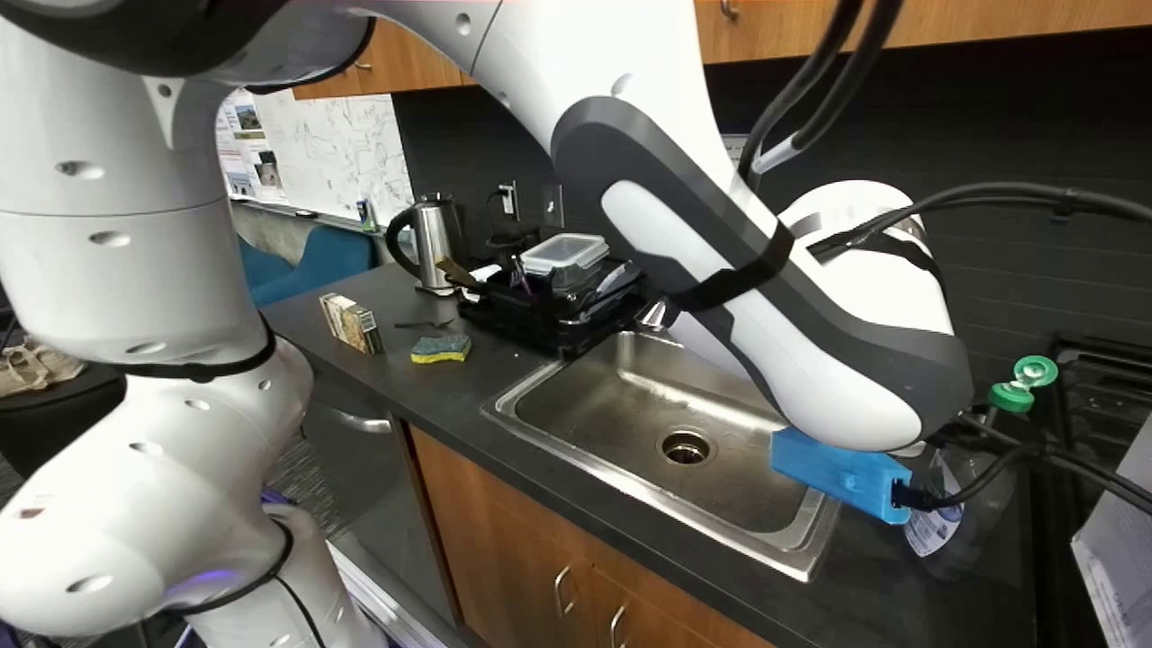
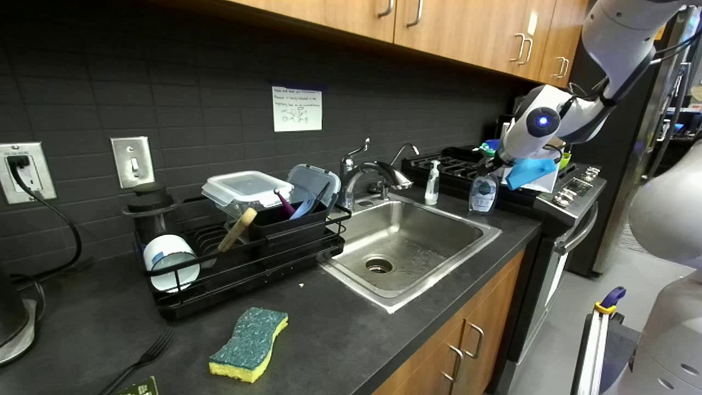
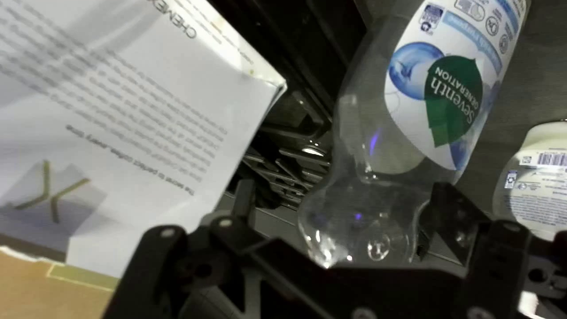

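Note:
A clear bottle (image 1: 972,513) with a green flip-top cap (image 1: 1012,396) stands on the counter beside the sink, leaning slightly. My open gripper is at its upper part. In the wrist view the bottle's clear body (image 3: 366,223) lies between the spread fingers, close to the right one; contact cannot be told. Its white label (image 3: 452,90) shows a green leaf. From the second exterior view, the gripper (image 2: 493,162) is at the top of the bottle (image 2: 483,193), covering much of the neck.
A white pump bottle (image 2: 432,183) stands near the faucet (image 2: 372,171). The empty sink (image 2: 421,230) is alongside. A white printed box (image 3: 122,106) and the stove (image 2: 454,168) lie close beyond the bottle. A sponge (image 2: 250,342) and dish rack (image 2: 263,250) are farther off.

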